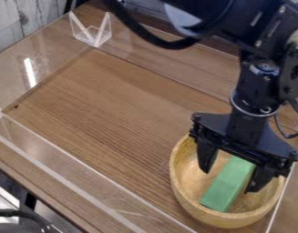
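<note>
A round tan bowl [191, 186] sits at the lower right of the camera view, holding a green rectangular object [221, 191]. The black gripper [241, 158] is down at the bowl, its two fingers apart on either side of the green object's upper end. Whether either finger touches the object I cannot tell. Part of the object and the bowl's back rim are hidden by the gripper.
The wooden table [102, 109] is clear to the left and middle. A clear plastic holder [93, 29] stands at the far back left. Cables lie at the lower left edge.
</note>
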